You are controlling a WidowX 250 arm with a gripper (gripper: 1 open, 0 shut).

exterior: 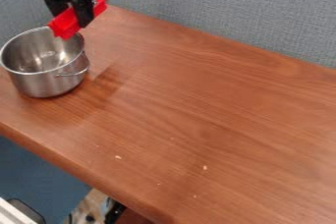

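A red object (65,26), block-like, is held at the upper left by my black gripper (75,13), which is shut on it and hides part of it. The red object hangs tilted just above the back rim of a steel pot (43,81), which stands at the left end of the wooden table.
The wooden table (210,120) is bare across its middle and right. A grey textured wall runs along the back. Beyond the table's lower-left edge is a blue floor, with cables and other small items at the bottom.
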